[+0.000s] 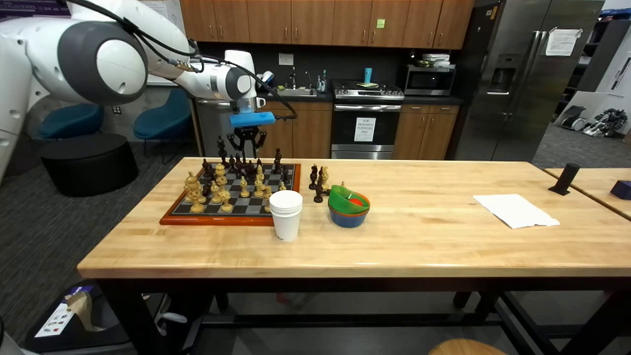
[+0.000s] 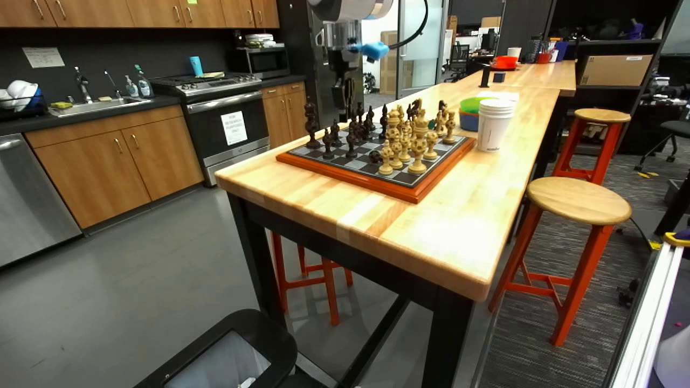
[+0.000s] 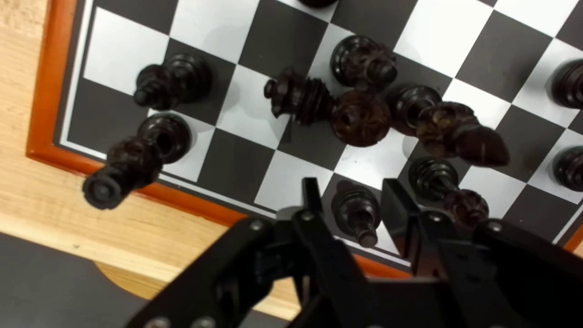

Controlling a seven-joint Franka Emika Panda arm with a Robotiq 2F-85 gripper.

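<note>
In the wrist view the black gripper hangs over the edge of the chessboard (image 1: 234, 217), its fingers (image 3: 399, 216) apart. A dark chess piece (image 3: 355, 207) stands on a dark square, seen in the gap between the fingertips; I cannot tell whether either finger touches it. Another dark piece (image 3: 432, 177) is close beside the right finger. More dark pieces crowd the squares beyond, including a tall one with a pointed top (image 3: 464, 134). Exterior view 1 has the gripper (image 1: 247, 151) above the board's far side, where its fingertips merge with the dark pieces.
Pale pieces (image 1: 195, 194) occupy the board's near side. Stacked white cups (image 1: 285, 216) stand by its near right corner. Nested bowls (image 1: 347, 219) and a few loose pieces (image 1: 318, 192) sit to the right. Past them the tabletop (image 1: 420, 219) is clear up to a white paper sheet (image 1: 515, 210).
</note>
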